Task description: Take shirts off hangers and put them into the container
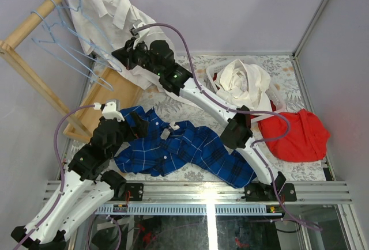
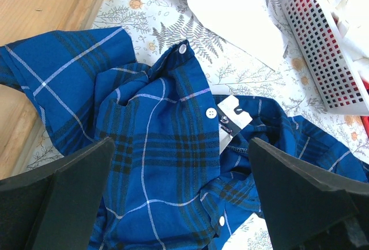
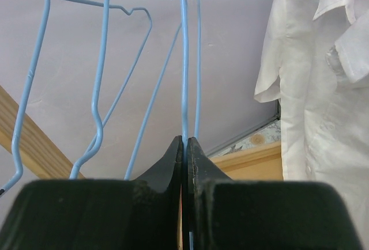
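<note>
The blue plaid shirt (image 1: 167, 146) lies spread on the table, off any hanger; its buttons and tag (image 2: 232, 120) show in the left wrist view. Over its left part my left gripper (image 1: 137, 126) stands open, nothing between its fingers. At the rack, my right gripper (image 1: 121, 60) is shut on a thin blue wire hanger (image 3: 184, 60), which bears no garment. The hanger's hook end is up near the wooden rod (image 1: 43, 9); whether it rests on the rod cannot be told.
Other empty blue hangers (image 3: 99, 88) hang from the rod close by. A white shirt (image 1: 109, 16) hangs at the back of the rack. On the right are a white basket (image 2: 323, 48) with white cloth and a red garment (image 1: 297, 136).
</note>
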